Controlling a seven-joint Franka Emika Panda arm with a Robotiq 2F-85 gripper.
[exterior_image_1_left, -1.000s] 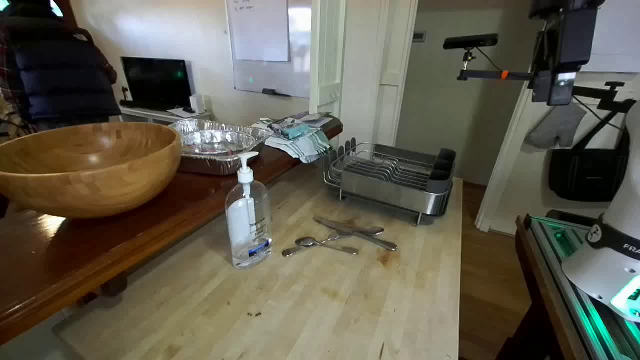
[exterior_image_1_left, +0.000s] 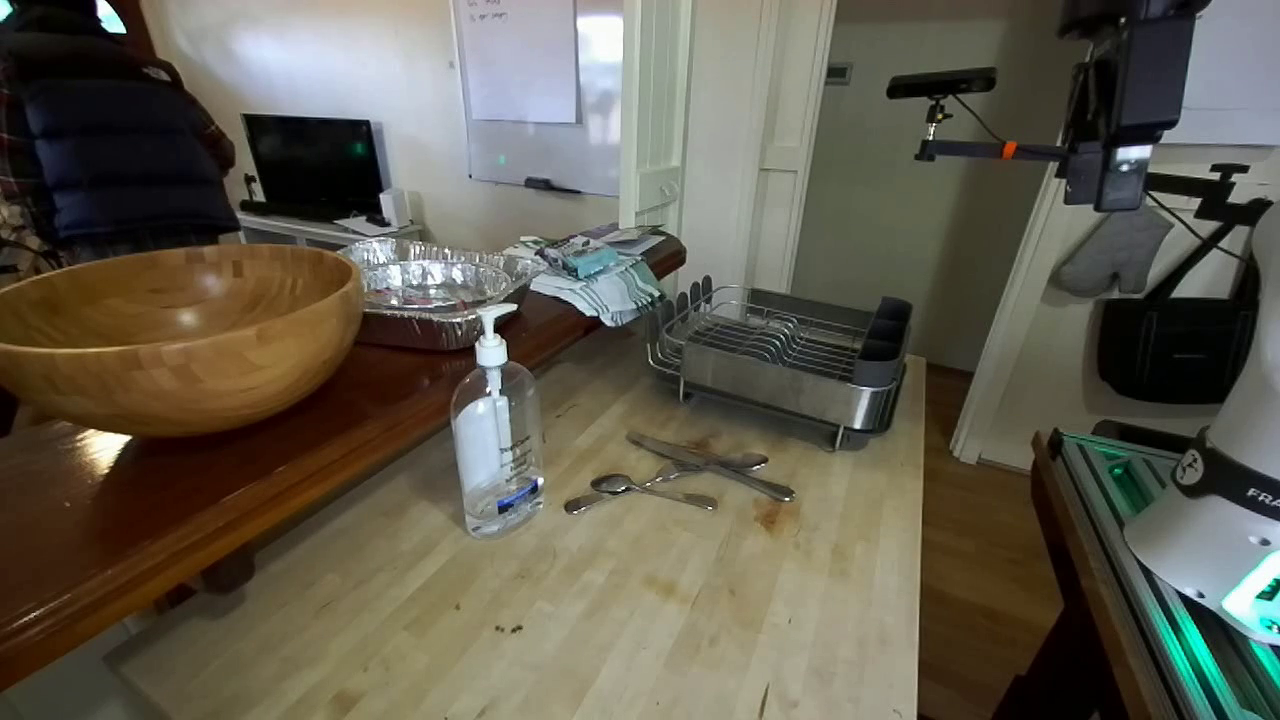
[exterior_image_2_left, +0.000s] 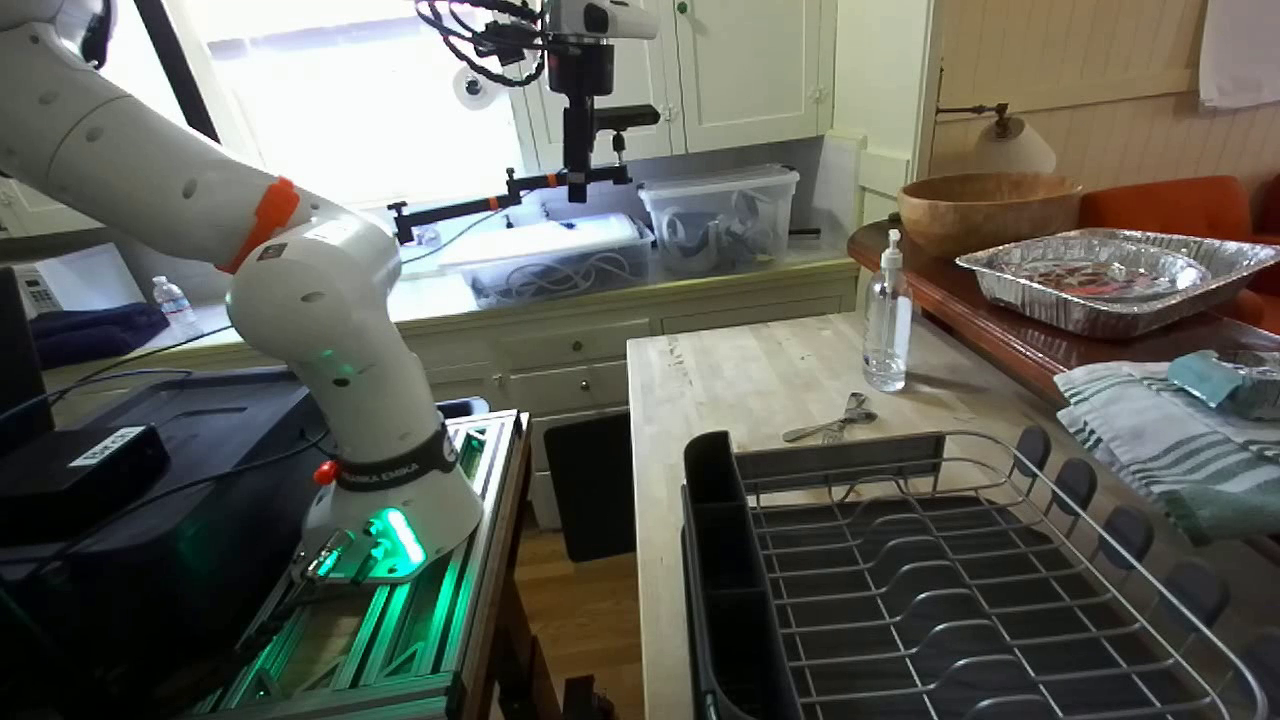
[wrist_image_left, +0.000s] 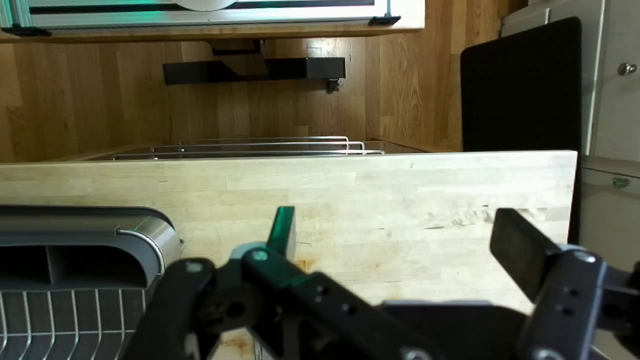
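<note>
My gripper is open, its two fingers wide apart with nothing between them. It hangs high in the air, clear of the wooden table (exterior_image_1_left: 768, 612); its dark body (exterior_image_2_left: 578, 132) shows at the top of exterior view 2. Several metal pieces of cutlery (exterior_image_1_left: 672, 470), among them a spoon (exterior_image_1_left: 614, 484) and a knife (exterior_image_1_left: 726, 470), lie crossed on the tabletop. Behind them stands the grey dish rack (exterior_image_1_left: 768, 366), its dark utensil holder (exterior_image_1_left: 884, 342) on the side nearest the robot. Only a corner of the rack (wrist_image_left: 157, 237) enters the wrist view.
An upright clear pump bottle (exterior_image_1_left: 500, 444) stands left of the cutlery. On the higher brown counter (exterior_image_1_left: 372, 414) are a wooden bowl (exterior_image_1_left: 180, 348), foil trays (exterior_image_1_left: 420, 300) and a striped towel (exterior_image_1_left: 606, 294). The table's front is clear. A floor gap separates it from the robot's base (exterior_image_2_left: 396, 516).
The person in the background has shifted very slightly. Neither the arm nor anything on the table has visibly moved.
</note>
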